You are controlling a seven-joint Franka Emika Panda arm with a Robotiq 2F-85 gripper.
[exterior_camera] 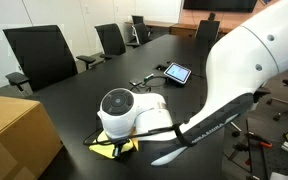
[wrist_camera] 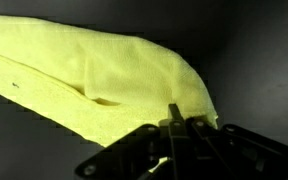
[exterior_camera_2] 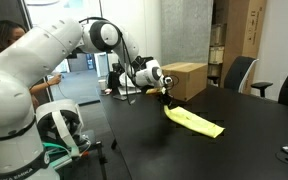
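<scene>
A yellow cloth [exterior_camera_2: 196,123] lies partly stretched over the dark table, and its near-arm end rises to a point under my gripper [exterior_camera_2: 167,104]. In the wrist view the cloth [wrist_camera: 104,75] shows a long fold along it, and its rounded end reaches the fingertips. My gripper is shut, with its fingers close together on the cloth's end; the exact pinch is hard to make out. Exterior view 1 shows the cloth [exterior_camera: 106,150] mostly behind the arm.
A cardboard box [exterior_camera: 19,138] stands at the table's left side in exterior view 1. Farther back lie a tablet [exterior_camera: 177,73] and small dark items. Black chairs [exterior_camera: 40,62] line the far edge. Bare table surrounds the cloth.
</scene>
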